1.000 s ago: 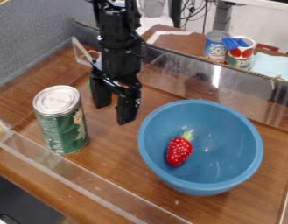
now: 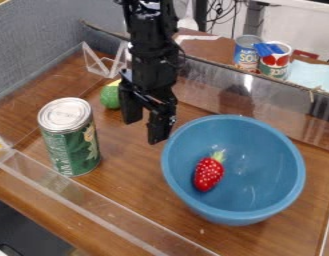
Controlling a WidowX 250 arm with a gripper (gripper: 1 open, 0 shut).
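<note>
My black gripper hangs over the wooden tray floor at the centre, open, its fingers pointing down. A green round object lies just behind it to the left, partly hidden by the arm. A tall green-labelled can stands at the left. A blue bowl at the lower right holds a strawberry, left of the bowl's centre.
Low clear walls edge the tray. Beyond the back wall stand cans and a pale cloth. A grey padded panel borders the left. Bare wood lies in front of the gripper.
The gripper has shifted slightly right since about a second ago. The bowl and strawberry have shifted slightly right; the can looks unmoved.
</note>
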